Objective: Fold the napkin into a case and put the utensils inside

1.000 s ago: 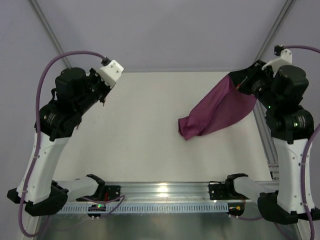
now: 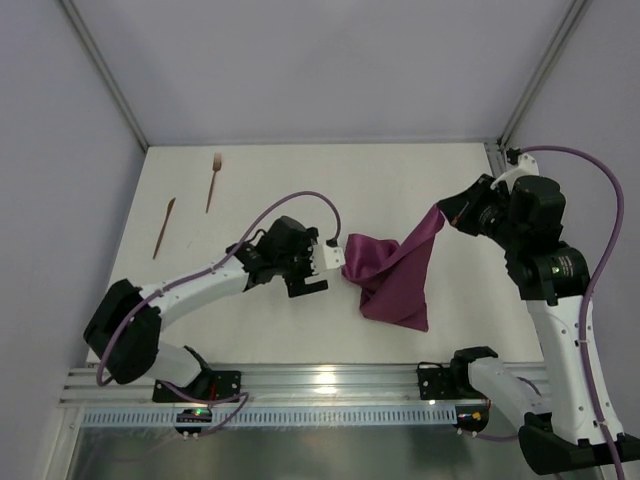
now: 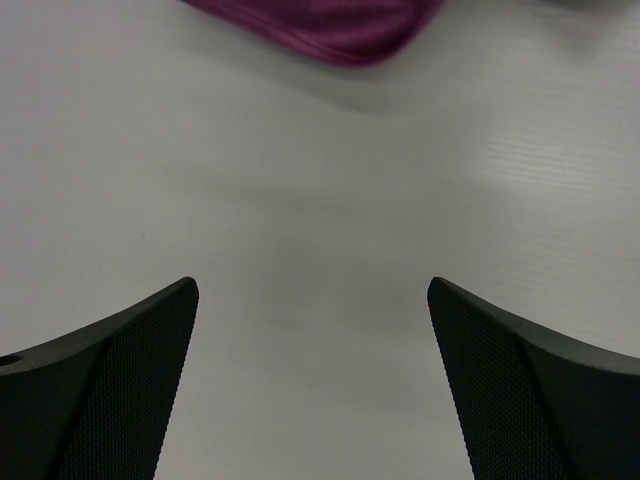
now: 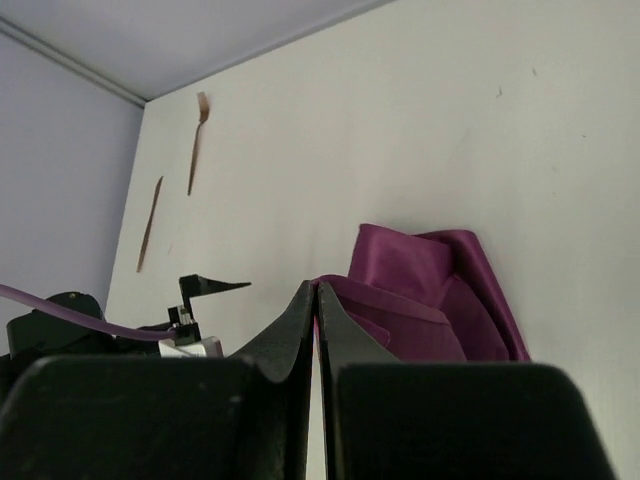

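Observation:
The maroon napkin [image 2: 395, 290] hangs by one corner from my right gripper [image 2: 443, 207], which is shut on it. Its lower part rests bunched on the white table, right of centre. In the right wrist view, the napkin [image 4: 405, 265] spreads beyond the shut fingertips. My left gripper is open and empty, low over bare table to the left of the cloth; the napkin's edge [image 3: 345, 45] shows at the top of the left wrist view. A wooden fork [image 2: 214, 180] and a thin wooden utensil, perhaps a knife [image 2: 164, 228], lie at the far left.
Bare white table [image 2: 300, 175] stretches across the back and the middle. Its front edge borders a metal rail [image 2: 325, 378]. The left arm [image 2: 205, 285] reaches across the table's left front area.
The left arm has come down and right, from the upper left to beside the napkin. The right gripper has lowered with the napkin corner, and more cloth now rests on the table.

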